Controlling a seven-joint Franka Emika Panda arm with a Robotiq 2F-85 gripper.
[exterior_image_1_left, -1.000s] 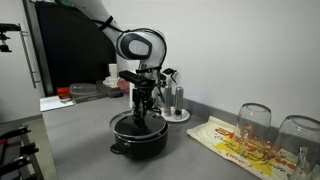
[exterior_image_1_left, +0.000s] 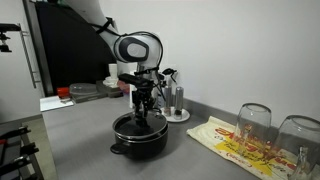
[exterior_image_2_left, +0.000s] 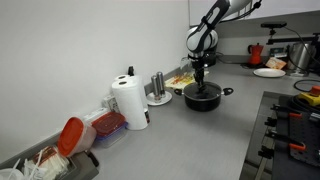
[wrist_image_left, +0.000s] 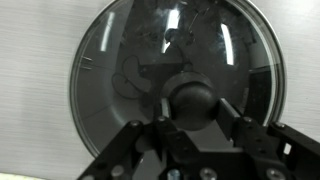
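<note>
A black pot (exterior_image_1_left: 141, 148) with side handles stands on the grey table, and exterior view 2 shows the same pot (exterior_image_2_left: 203, 102). Over its mouth is a glass lid (exterior_image_1_left: 128, 126) with a metal rim; whether it sits fully seated is hard to tell. My gripper (exterior_image_1_left: 140, 110) points down at the lid's centre, shut on its round black knob (wrist_image_left: 192, 102). Seen from the wrist, the glass lid (wrist_image_left: 115, 95) fills most of the picture, and the fingers (wrist_image_left: 150, 128) reach the knob from below in the frame. The pot's inside is hidden.
Two upturned glasses (exterior_image_1_left: 253, 124) and a yellow patterned cloth (exterior_image_1_left: 225, 140) lie to the right. Behind the pot are metal shakers (exterior_image_1_left: 179, 100). A paper towel roll (exterior_image_2_left: 130, 102) and plastic food containers with red lids (exterior_image_2_left: 75, 135) stand along the wall. The table's front is clear.
The lid and my gripper have shifted slightly over the pot. The knob stays in my grip, and the pot has not visibly moved.
</note>
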